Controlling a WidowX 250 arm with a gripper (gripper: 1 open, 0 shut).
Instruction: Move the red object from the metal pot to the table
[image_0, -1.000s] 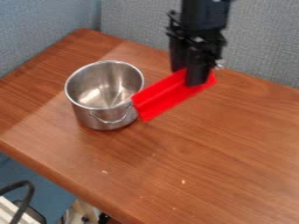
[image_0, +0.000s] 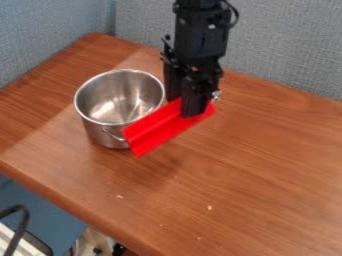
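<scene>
The red object (image_0: 163, 129), a bright elongated block, slants down to the left from my gripper (image_0: 193, 100). The black fingers are shut on its upper right end, partly covering it. Its lower left end overlaps the right front side of the metal pot (image_0: 102, 126) in the camera view. How high it hangs over the table, and whether it touches the pot, I cannot tell. Upright at the left, the silver pot shows no other object in the visible part of its inside.
Bare wooden table (image_0: 254, 180) stretches to the right and front of the pot. Grey fabric panels (image_0: 287, 45) stand behind and at the left. A curved black frame shows beyond the table's front left edge.
From one second ago to now, the held red object moved left. Over the last second it has shifted left and slightly lower in view. The pot has stayed put.
</scene>
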